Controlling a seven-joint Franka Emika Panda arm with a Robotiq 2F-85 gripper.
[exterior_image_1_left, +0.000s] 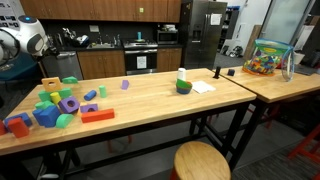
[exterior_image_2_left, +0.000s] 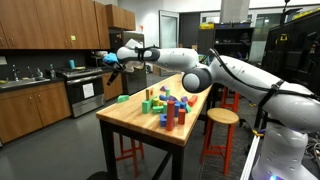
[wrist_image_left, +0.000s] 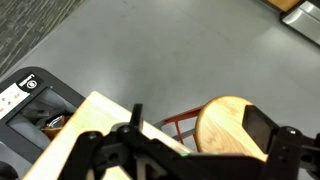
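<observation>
My gripper is open in the wrist view, its dark fingers wide apart with nothing between them. Below it are the grey floor, a wooden table end (wrist_image_left: 88, 135) and a round stool (wrist_image_left: 225, 120). In exterior view 2 the gripper (exterior_image_2_left: 110, 70) hangs at the end of the outstretched arm, above the table's height. Many coloured blocks lie at one end of the table, including a red block (exterior_image_1_left: 98, 115), a purple ring (exterior_image_1_left: 69, 104) and a blue block (exterior_image_1_left: 46, 116). A green bowl (exterior_image_1_left: 183, 87) stands farther along.
Beside the bowl are a white cylinder (exterior_image_1_left: 181, 74) and a white sheet (exterior_image_1_left: 203, 87). A second table (exterior_image_1_left: 285, 88) bears a clear container of colourful things (exterior_image_1_left: 266, 57). Much of the long table's middle is bare. A stool (exterior_image_1_left: 202, 160) stands in front.
</observation>
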